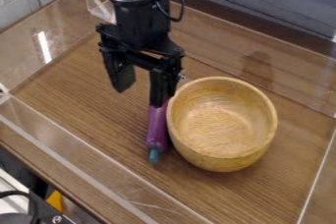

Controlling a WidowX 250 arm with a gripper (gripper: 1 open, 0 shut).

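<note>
My black gripper (140, 71) hangs over the upper middle of the wooden table, open, with its dark fingers pointing down to left and right. A purple, teal-tipped object (156, 130) lies lengthwise just below it, along the left side of a yellow bowl (219, 125). The bowl sits right of the gripper and looks empty. The upper end of the purple object is partly hidden near the gripper.
The table (73, 110) is mostly clear on the left and at the back right. Walls or rims border it at the upper left. A black cable and a small yellow item lie at the lower left corner.
</note>
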